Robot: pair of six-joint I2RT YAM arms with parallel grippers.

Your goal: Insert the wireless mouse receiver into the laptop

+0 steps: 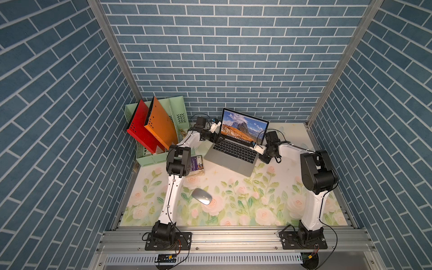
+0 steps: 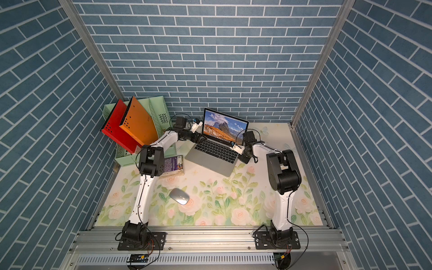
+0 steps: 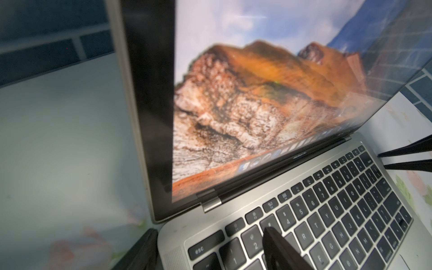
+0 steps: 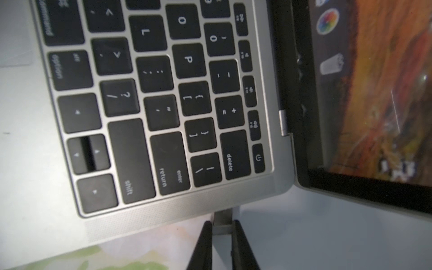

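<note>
The silver laptop point(image 1: 229, 159) stands open, its screen point(image 1: 243, 126) lit. My left gripper is at the laptop's left rear corner, over the keyboard's edge by the esc key; its fingers are part apart. My right gripper is at the right side edge near the return key, its fingertips either side of a small dark piece with a grey end point(image 4: 222, 218) sticking out from that edge, apparently the receiver. Whether it is gripped or fully plugged in, I cannot tell. A grey mouse point(image 1: 201, 196) lies at the front left of the table.
A green organizer point(image 1: 148, 159) with red and orange panels stands at the back left. A small box point(image 1: 197, 164) lies left of the laptop. The flowered table front is clear apart from the mouse. Brick-patterned walls enclose the back and sides.
</note>
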